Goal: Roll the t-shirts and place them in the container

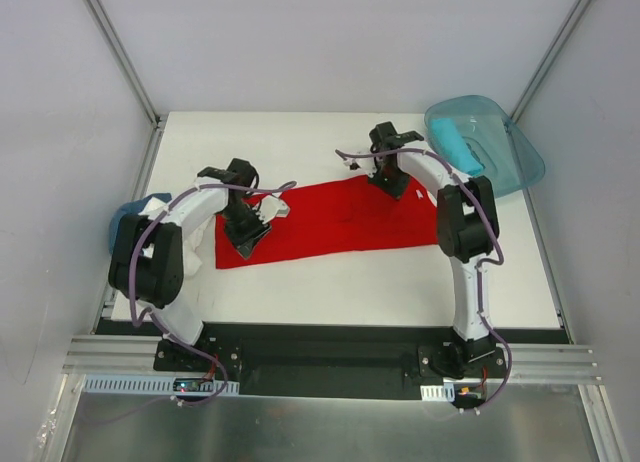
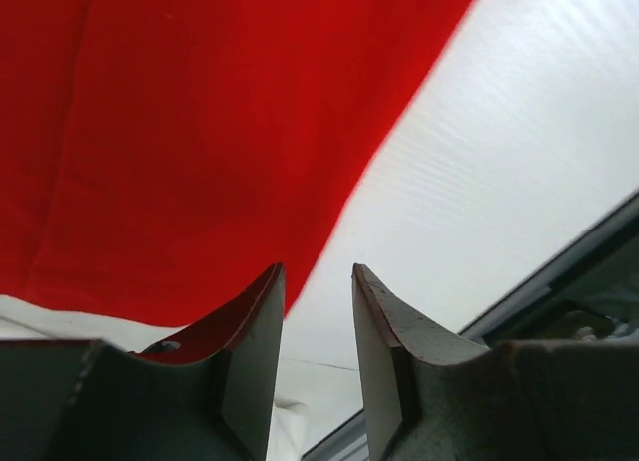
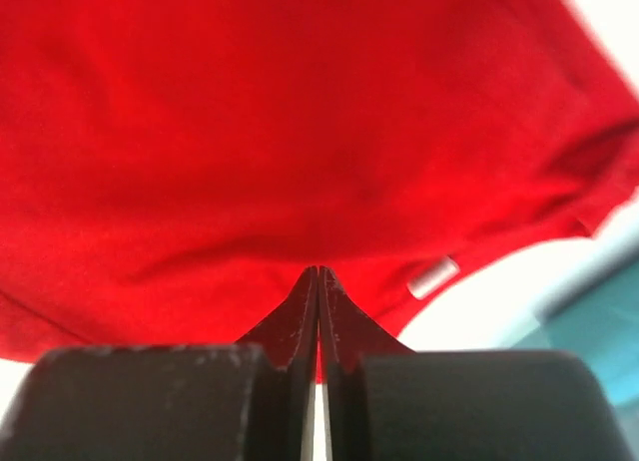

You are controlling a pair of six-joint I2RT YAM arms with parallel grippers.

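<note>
A red T-shirt (image 1: pixel 325 222) lies spread flat across the middle of the white table, slightly wrinkled toward its right end. Over its left part hangs my left gripper (image 1: pixel 243 244), open; in the left wrist view its fingertips (image 2: pixel 275 281) sit just inside and beside the shirt's edge, empty. My right gripper (image 1: pixel 395 187) is over the shirt's right part, shut, with only red fabric seen beneath it in the right wrist view; whether it touches the fabric is unclear.
A clear blue bin (image 1: pixel 510 147) holding a light-blue rolled item (image 1: pixel 455 144) stands at the back right. White cloth (image 1: pixel 195 237) and a blue object (image 1: pixel 130 222) lie at the left. The table's front strip (image 1: pixel 360 292) is bare.
</note>
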